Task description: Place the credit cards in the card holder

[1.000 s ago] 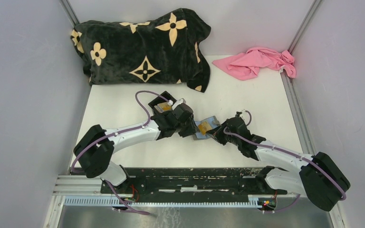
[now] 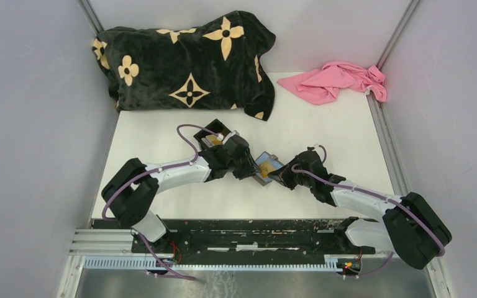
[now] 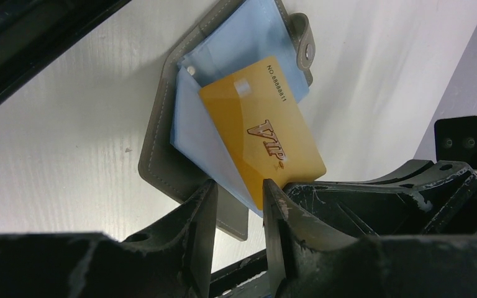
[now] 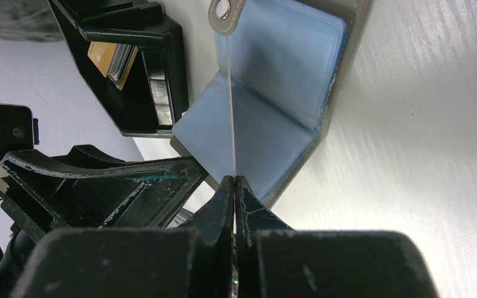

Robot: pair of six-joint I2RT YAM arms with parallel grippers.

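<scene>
The grey card holder with blue sleeves (image 3: 242,31) (image 4: 279,68) lies open between both grippers. My right gripper is shut on a gold VIP card, seen edge-on in the right wrist view, held over the blue sleeves. My left gripper is at the holder's lower edge, its fingers part open around the edge of the blue sleeve; whether it grips is unclear.
A black box (image 4: 130,118) with more cards stands behind the left arm. A dark patterned cushion (image 2: 180,62) and pink cloth (image 2: 329,81) lie at the back. The table's right area is clear.
Both grippers have shifted slightly, and the holder between them has turned a little, its upper right part moving left and downward in the top view.
</scene>
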